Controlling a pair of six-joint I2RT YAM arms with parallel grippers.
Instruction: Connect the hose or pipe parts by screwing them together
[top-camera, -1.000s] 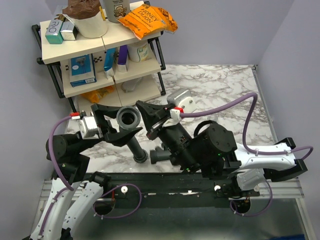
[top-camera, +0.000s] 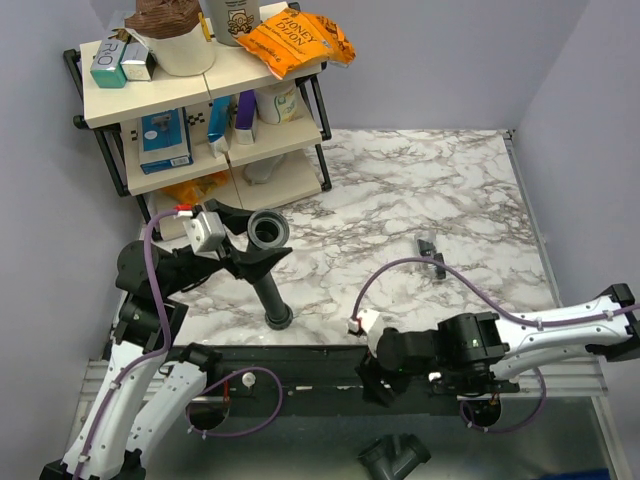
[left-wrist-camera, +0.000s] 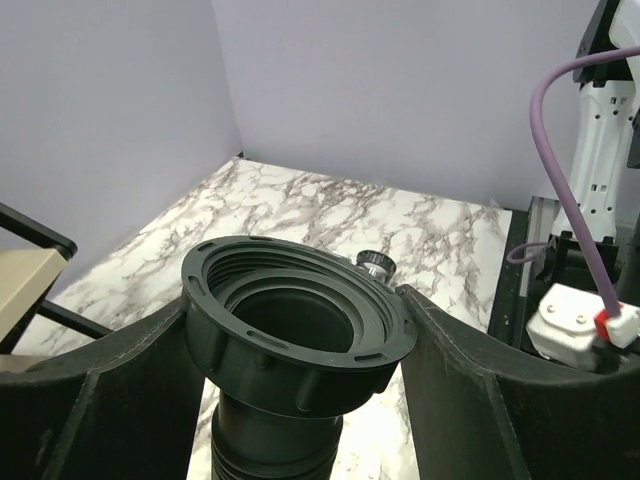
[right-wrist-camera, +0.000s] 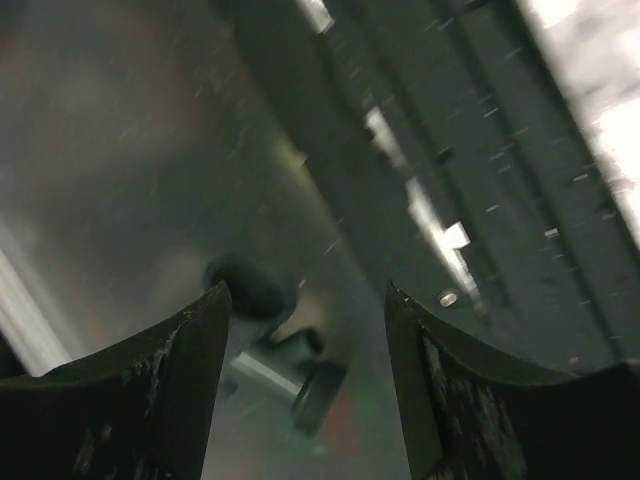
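Note:
A dark hose (top-camera: 269, 296) stands on the marble table at left, its ringed collar (left-wrist-camera: 300, 385) facing up. My left gripper (top-camera: 275, 232) has a finger on each side of that collar, both against it in the left wrist view. Beyond the table's front edge, a dark branched pipe fitting (top-camera: 395, 460) lies tilted below table level. It appears blurred in the right wrist view as a pipe fitting (right-wrist-camera: 262, 350). My right gripper (top-camera: 374, 386) is over the front edge, pointing down, open and empty; its fingertips (right-wrist-camera: 215, 312) are wide apart.
A small dark part (top-camera: 431, 258) lies on the marble table (top-camera: 400, 180). Behind the hose stands a shelf rack (top-camera: 200, 90) with boxes and an orange bag (top-camera: 297, 42). Much of the table's middle and right is clear.
The pipe fitting was on the table by the right gripper; now it is below the front edge. My right gripper moved to the front and down. The left gripper and collar shifted slightly right together.

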